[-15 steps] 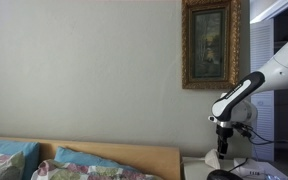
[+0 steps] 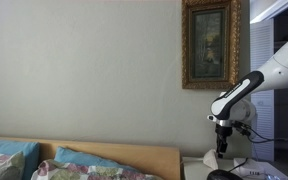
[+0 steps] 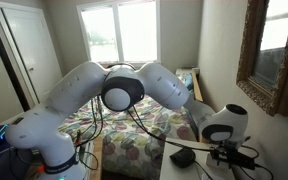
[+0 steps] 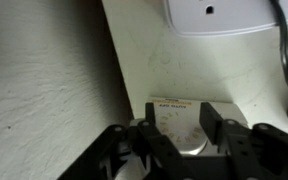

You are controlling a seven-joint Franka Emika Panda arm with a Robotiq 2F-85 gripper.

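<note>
In the wrist view my gripper points down over the table, its two dark fingers part open and apart. A white rounded object [image 4: 189, 138] with printing lies in the gap between them; whether the fingers touch it, I cannot tell. Its lower part is hidden by the gripper. In exterior view 1 the gripper [image 2: 221, 147] hangs low beside the wall, just over a white object [image 2: 211, 159] on the table. From exterior view 2 the fingertips are too small and dark to read.
A white power strip [image 4: 224, 14] and a black cable [image 4: 283, 45] lie on the table near the gripper. The wall [image 4: 34, 90] stands close along one side. A dark round object [image 3: 184, 157] sits nearby; beyond is a bed [image 2: 84, 165]. A framed picture [image 2: 210, 45] hangs above.
</note>
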